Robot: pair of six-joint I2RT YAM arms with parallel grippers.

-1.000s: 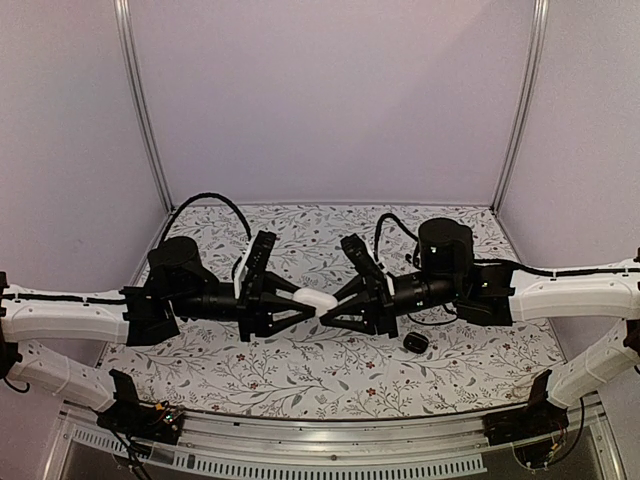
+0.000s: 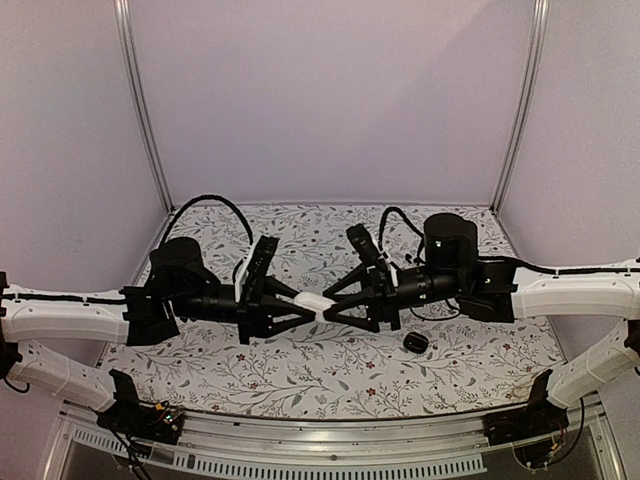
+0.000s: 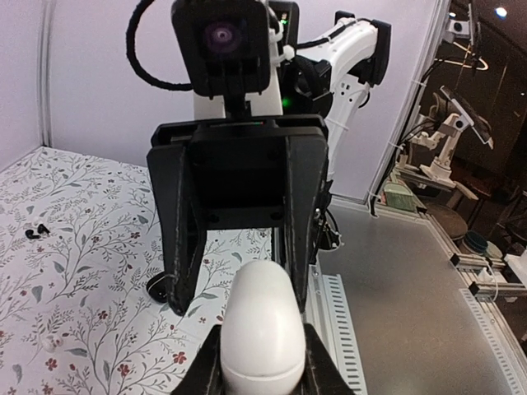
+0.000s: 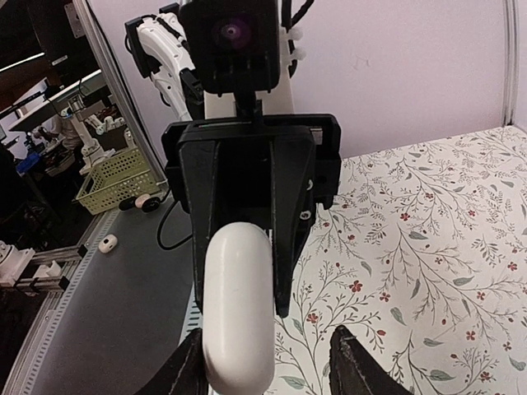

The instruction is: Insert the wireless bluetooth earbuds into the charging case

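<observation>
The white charging case [image 2: 314, 302] is held level between the two arms at centre. My left gripper [image 2: 296, 308] is shut on it; in the left wrist view its white body [image 3: 262, 329] fills the lower middle. My right gripper [image 2: 334, 302] faces it from the right, part open, its fingertips beside the case's near end; in the right wrist view the case [image 4: 237, 304] lies at the left finger, with a gap to the right one. A small black object [image 2: 416, 342], perhaps an earbud holder or lid, lies on the table at right; what it is I cannot tell.
The floral table [image 2: 250, 375] is otherwise mostly clear. Small dark and white items [image 3: 37, 230] lie on it in the left wrist view. Side walls and a metal front edge [image 2: 320, 430] bound the space.
My right gripper has shifted slightly right and up, and its fingers look wider. The left gripper and the case have stayed almost still.
</observation>
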